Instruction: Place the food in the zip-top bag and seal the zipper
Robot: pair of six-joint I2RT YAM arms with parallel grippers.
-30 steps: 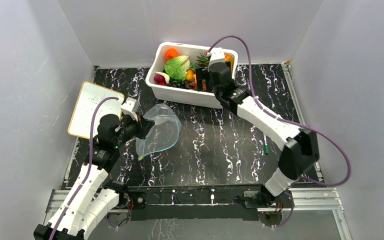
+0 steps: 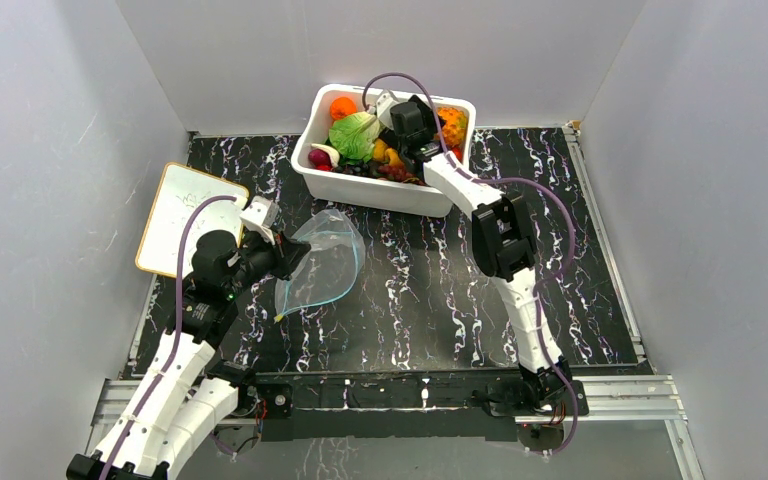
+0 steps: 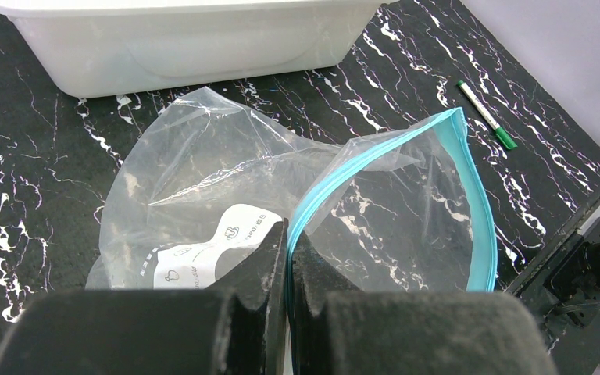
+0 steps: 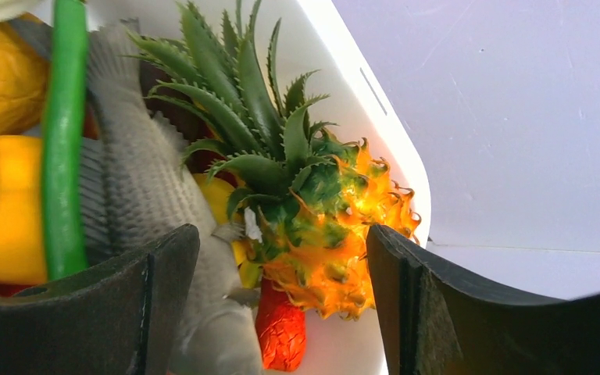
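Observation:
The clear zip top bag (image 2: pixel 325 270), with its teal zipper (image 3: pixel 476 211), lies open-mouthed on the counter. My left gripper is shut on the bag's zipper edge. My right gripper is inside the white food bin (image 3: pixel 187 47), part open around the area of the spiky orange fruit (image 4: pixel 336 234) with green leaves and a grey fish (image 4: pixel 156 187); I see nothing firmly held. A green stalk (image 4: pixel 64 156) and yellow pepper (image 4: pixel 12 203) lie beside them.
A whiteboard (image 2: pixel 185 215) lies at the left. A green marker (image 3: pixel 484 113) is on the counter. The middle and right of the counter are mostly clear; walls enclose the back and sides.
My right arm has swung left and reached further into the bin over the food. The left arm and bag are nearly unchanged.

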